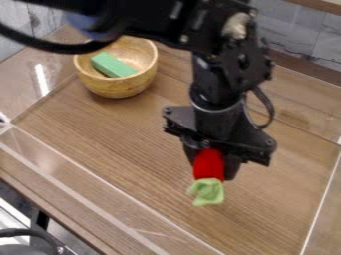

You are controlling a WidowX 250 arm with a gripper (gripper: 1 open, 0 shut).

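My gripper [209, 164] hangs over the middle of the wooden table, its black housing filling the centre of the view. Below it is a red object [208, 168] with a pale green part [208, 194] at its lower end. The red object sits between the fingers and seems held above the table, though the fingertips are mostly hidden, so I cannot tell how far the fingers are closed.
A wooden bowl [134, 50] with a green block [114, 64] in it stands at the back left. The table [94, 159] is clear in front and to both sides, with a raised edge at left.
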